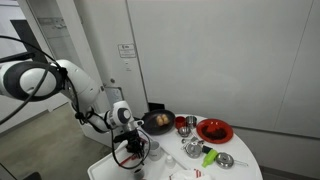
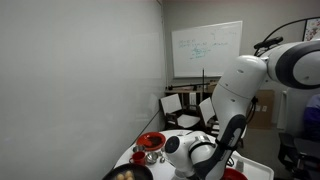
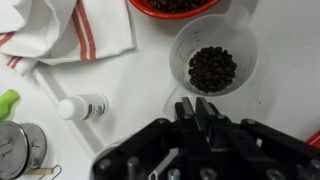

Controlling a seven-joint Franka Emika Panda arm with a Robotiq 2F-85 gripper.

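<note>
A clear cup (image 3: 182, 60) with dark coffee beans (image 3: 212, 69) in it stands just beyond my fingertips in the wrist view. My gripper points at the near side of the cup, its two fingertips close together at the cup's lower edge. Whether they touch the cup or have part of it between them cannot be made out. In exterior view 1 the gripper is low over the near left of the white table, with its tips hard to see.
A red bowl of beans (image 3: 172, 10) lies beyond the cup. Left are a white bottle (image 3: 82, 107), a striped towel (image 3: 75, 30) and a green object (image 3: 7, 102). A black pan (image 1: 158, 122) and a red plate (image 1: 214, 131) stand farther back. Bare table shows between bottle and cup.
</note>
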